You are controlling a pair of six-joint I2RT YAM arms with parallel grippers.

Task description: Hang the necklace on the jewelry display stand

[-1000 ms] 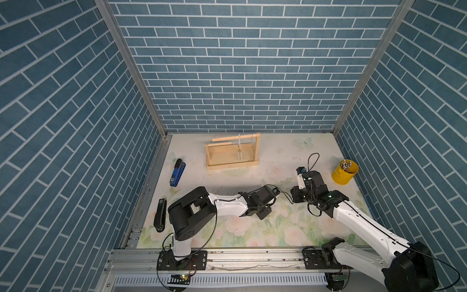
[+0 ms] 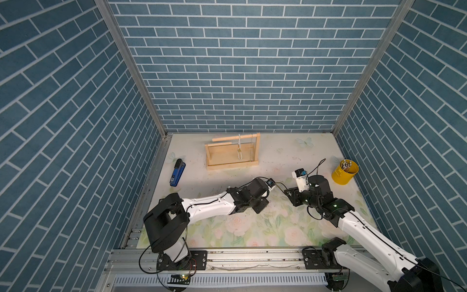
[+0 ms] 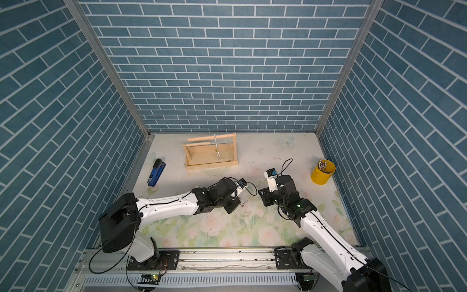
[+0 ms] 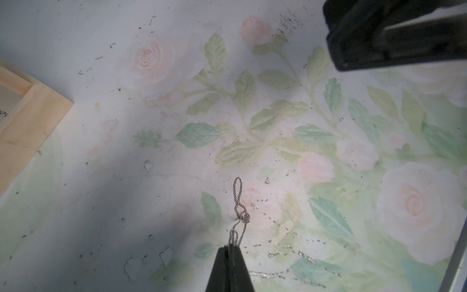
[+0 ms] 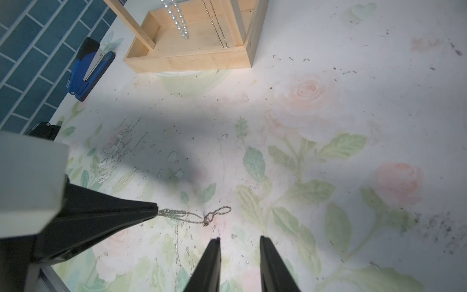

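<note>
A thin dark chain necklace (image 4: 237, 204), looped and bunched into a small tangle, extends from the fingertips of my left gripper, which is shut on its end. In the right wrist view the same chain (image 5: 205, 220) shows beyond the left fingers (image 5: 141, 209); whether its free end touches the table I cannot tell. My right gripper stands open near it, the gap between its fingers empty. Toward the back is the wooden display stand (image 2: 232, 165), with a pearl strand (image 2: 239, 148) and a thin chain (image 5: 214, 22) hanging from its upper bar.
A blue stapler (image 2: 177, 172) lies left of the stand. At the far right stands a yellow cup (image 2: 345, 175) with pencil-like sticks inside. The table between the stand and my grippers is clear. Both grippers are close together over the middle.
The left arm has shifted and its gripper has gone slightly farther back; its elbow now covers the black object at left. My right gripper has moved a little left, toward the left gripper.
</note>
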